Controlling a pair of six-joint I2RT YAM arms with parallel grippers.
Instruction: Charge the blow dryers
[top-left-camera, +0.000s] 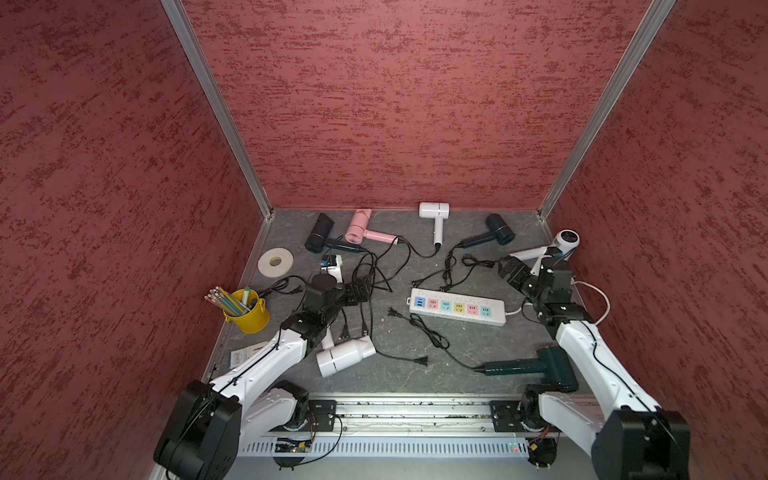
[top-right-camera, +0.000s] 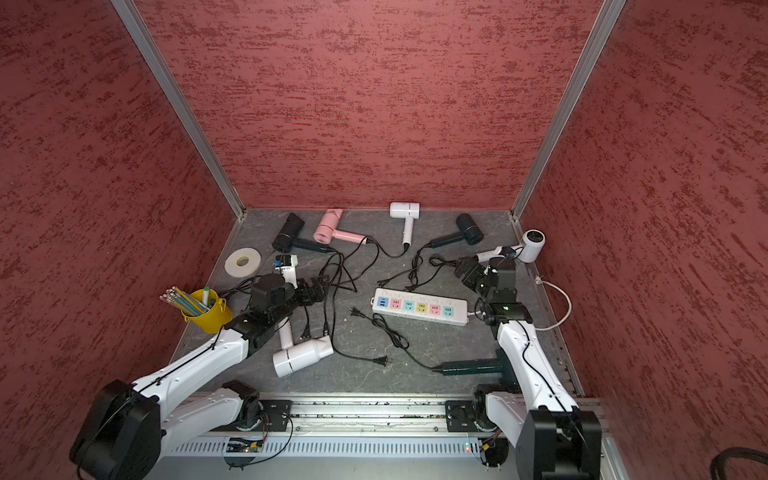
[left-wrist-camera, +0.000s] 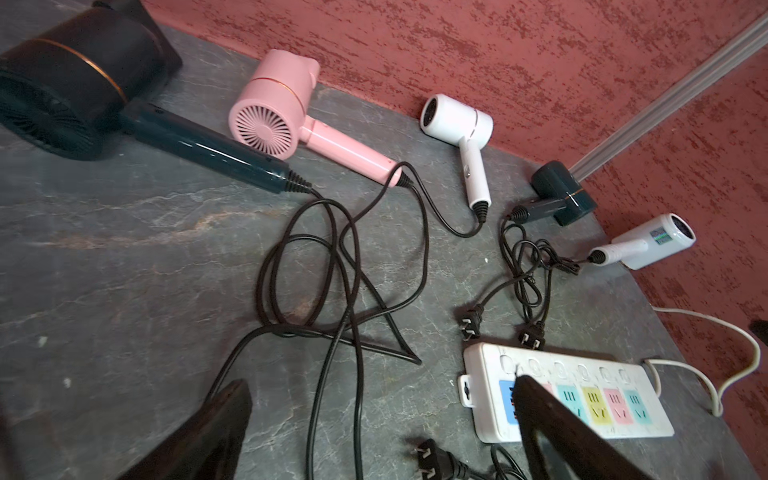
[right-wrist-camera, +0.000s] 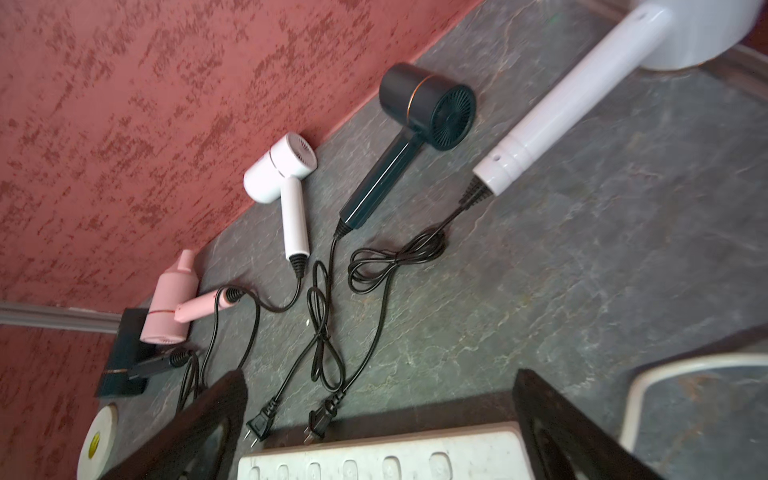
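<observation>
A white power strip (top-left-camera: 456, 307) with coloured sockets lies centre-right on the grey table. Hair dryers lie around it: black (left-wrist-camera: 64, 88), pink (left-wrist-camera: 270, 112), white (left-wrist-camera: 456, 120), dark green (right-wrist-camera: 428, 108) and white (right-wrist-camera: 688, 32) along the back; a white one (top-left-camera: 344, 356) and a dark green one (top-left-camera: 520, 366) in front. Loose plugs (left-wrist-camera: 470, 321) lie beside the strip. My left gripper (top-left-camera: 356, 289) hangs open, empty, over the cords left of the strip. My right gripper (top-left-camera: 512, 270) hangs open, empty, above the strip's back right.
A yellow bucket of pens (top-left-camera: 252, 318) and a tape roll (top-left-camera: 264, 262) stand at the left. Tangled cords cover the middle. Red walls enclose the back and sides; some bare table (right-wrist-camera: 560, 280) shows near the strip.
</observation>
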